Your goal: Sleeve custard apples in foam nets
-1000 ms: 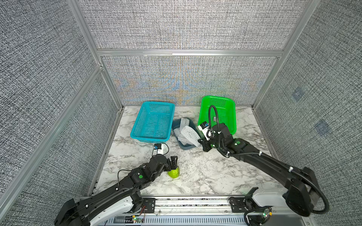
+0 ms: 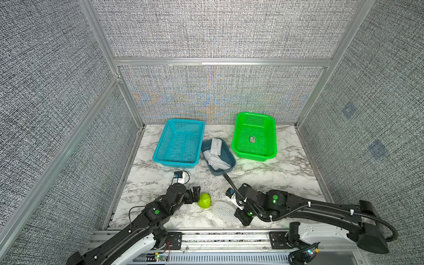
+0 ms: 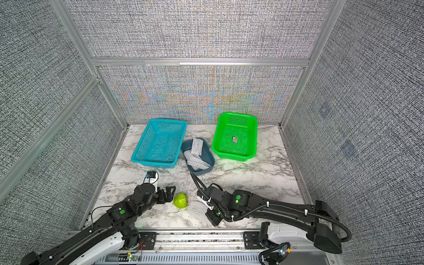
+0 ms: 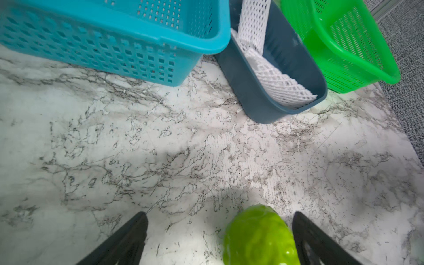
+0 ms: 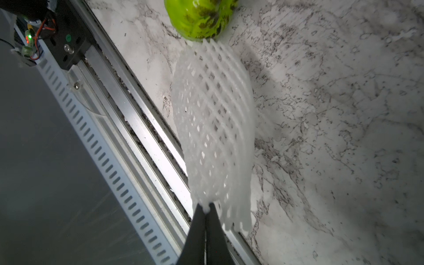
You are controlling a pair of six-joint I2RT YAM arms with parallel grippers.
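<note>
A green custard apple (image 2: 204, 201) (image 4: 258, 238) sits on the marble table near the front. My left gripper (image 2: 193, 194) hangs just left of it, fingers apart and open, nothing between them. My right gripper is shut on the end of a white foam net (image 5: 212, 119), which stretches out flattened toward the apple, low over the front of the table. More white foam nets (image 2: 216, 145) lie in a dark blue-grey bin (image 4: 238, 84) behind the apple.
An empty cyan basket (image 2: 176, 159) stands at back left, an empty green basket (image 2: 254, 150) at back right. The table's front edge and rail (image 5: 132, 119) run close by the right gripper. Marble between apple and baskets is clear.
My right gripper has moved from the bin down to the front, right of the apple, carrying a foam net. My left gripper has shifted slightly left.
</note>
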